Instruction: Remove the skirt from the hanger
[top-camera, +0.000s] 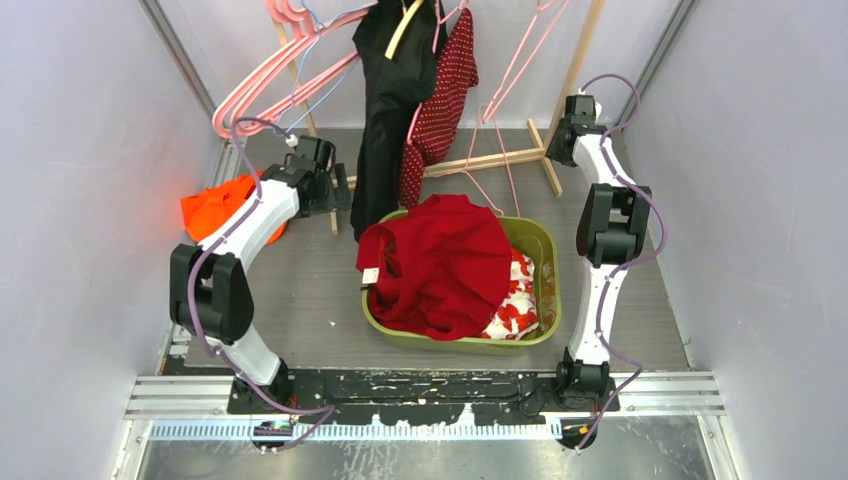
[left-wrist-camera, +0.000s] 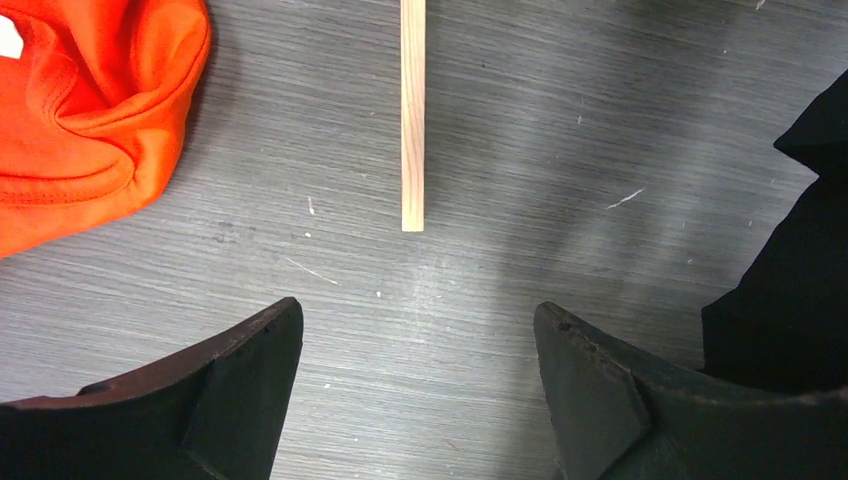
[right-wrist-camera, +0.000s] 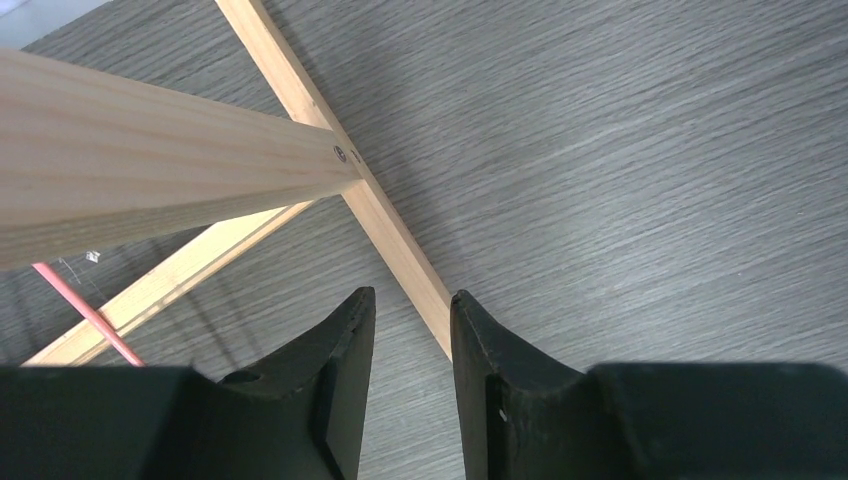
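Black garment (top-camera: 385, 110) and red dotted garment (top-camera: 445, 90) hang among pink hangers (top-camera: 262, 85) on the wooden rack (top-camera: 560, 80); which one is the skirt I cannot tell. My left gripper stands open beside the black garment, which shows at the right edge of the left wrist view, with only floor between its fingers. My right gripper is at the rack's right post, its fingers part open and apart, holding nothing.
A green tub (top-camera: 545, 290) with red cloth and white-red printed cloth fills the front middle. Orange cloth (left-wrist-camera: 100, 140) lies on the floor at left, near a wooden foot (left-wrist-camera: 413, 130). Floor is clear right of the right-hand post.
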